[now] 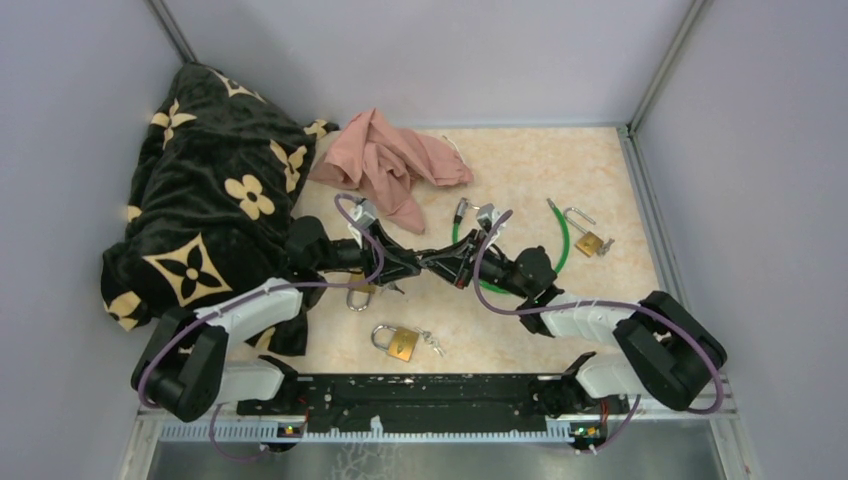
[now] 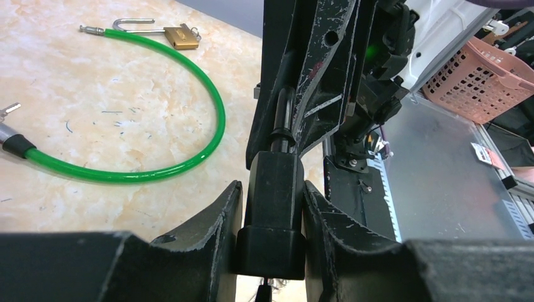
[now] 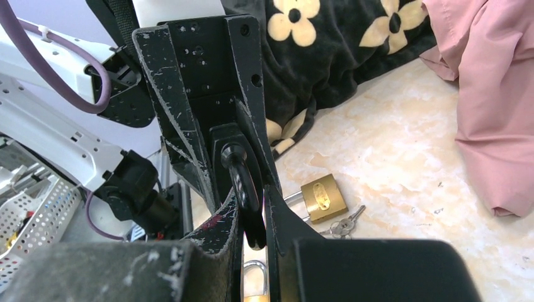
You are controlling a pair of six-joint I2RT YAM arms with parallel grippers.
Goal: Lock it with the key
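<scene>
My two grippers meet over the table's middle. In the left wrist view my left gripper is shut on a black lock body (image 2: 272, 192), whose black shackle rises toward the right gripper. In the right wrist view my right gripper is shut on part of that black lock, around the dark curved bar (image 3: 245, 189); where exactly it grips is partly hidden. I cannot tell whether a key is in the lock. A brass padlock (image 1: 403, 343) with keys (image 1: 433, 342) lies below on the table, another (image 3: 324, 198) with keys (image 3: 346, 226) near the left arm.
A green cable lock (image 2: 126, 176) and brass padlock (image 1: 590, 242) lie on the right. A pink cloth (image 1: 385, 160) is at the back, a black patterned cushion (image 1: 200, 200) at the left. The table's front centre has some bare room.
</scene>
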